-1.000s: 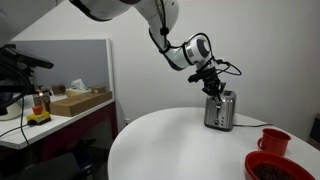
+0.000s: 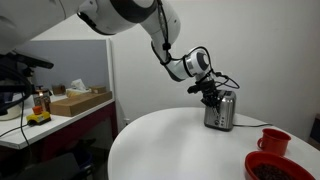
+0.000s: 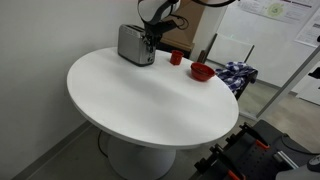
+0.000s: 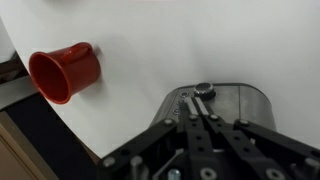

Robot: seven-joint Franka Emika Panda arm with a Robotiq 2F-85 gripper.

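A silver toaster (image 2: 227, 112) stands upright at the far side of the white round table (image 2: 165, 140). My gripper (image 2: 214, 104) points down at the toaster's near end, its fingers shut with nothing visible between them. From the wrist view, a small dark lever knob (image 4: 204, 90) sticks out of that end, right by the tips of my gripper. Whether the tips touch the knob I cannot tell. In exterior view 2 the arm partly covers the toaster (image 3: 130, 45).
A red mug (image 4: 65, 74) stands on the table beside the toaster. Further along sits a red bowl (image 3: 202, 72) with dark contents. A cord (image 2: 252, 126) runs from the toaster. Much of the white tabletop is bare.
My gripper has come down along the toaster's end over the last second. The toaster, mug and bowl have stayed in place.
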